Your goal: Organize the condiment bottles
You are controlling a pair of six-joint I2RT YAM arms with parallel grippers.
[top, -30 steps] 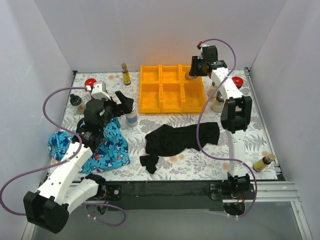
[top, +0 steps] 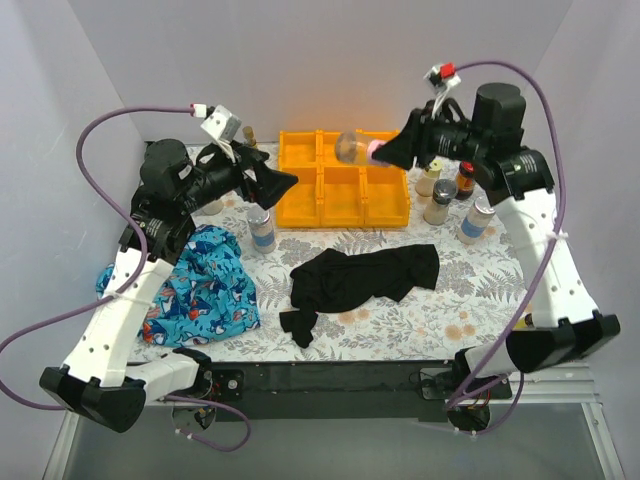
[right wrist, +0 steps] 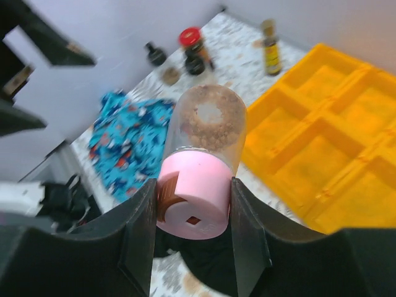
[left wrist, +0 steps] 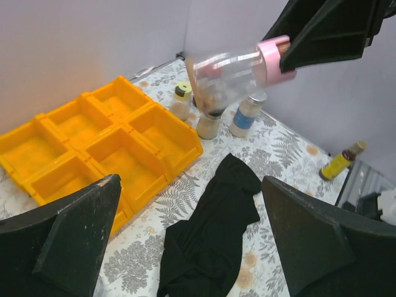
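Note:
High above the orange six-compartment tray [top: 363,225], a clear jar with a pink lid [top: 352,148] is held sideways by my right gripper [top: 382,153]. In the right wrist view both fingers press against the pink lid [right wrist: 193,192], with brown grains inside the jar. The left wrist view shows the same jar [left wrist: 226,77] with its lid at the fingers. My left gripper [top: 272,180] stands open and empty, raised near the tray's left edge. All the tray compartments that show look empty. A blue-labelled bottle [top: 261,229] stands left of the tray.
Right of the tray stand several jars, including a silver-lidded one [top: 440,202] and a blue-labelled one [top: 476,220]. A black cloth [top: 365,278] and a blue patterned cloth [top: 205,290] lie in front. A yellow-labelled bottle [right wrist: 271,49] stands behind left.
The pink-lidded jar has risen from the tray's back right compartment in my right gripper. My left gripper has shifted right, toward the tray.

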